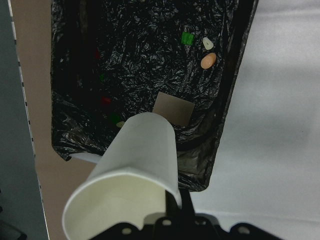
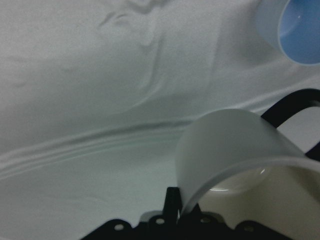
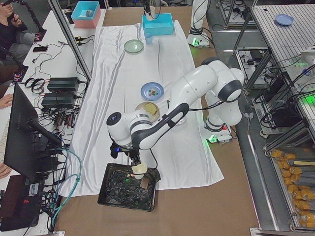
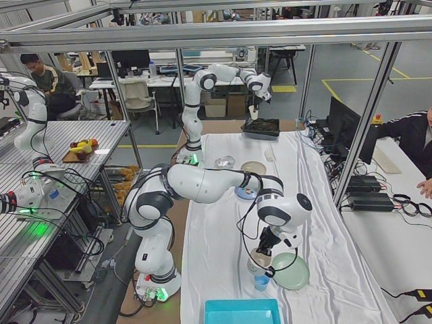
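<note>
My left gripper (image 3: 133,161) is shut on a white cup (image 1: 135,150), held above the black bag-lined tray (image 3: 119,189), which holds a grey square and small coloured bits. My right gripper (image 4: 264,247) is shut on the rim of another white cup (image 2: 225,140), near a small blue cup (image 2: 267,25) and the green plate (image 4: 291,273).
A blue plate (image 3: 152,91) and a tan plate (image 3: 147,106) lie mid-table, partly behind the left arm. A turquoise bin (image 4: 241,312) stands at the right arm's end of the table. The white cloth is mostly clear.
</note>
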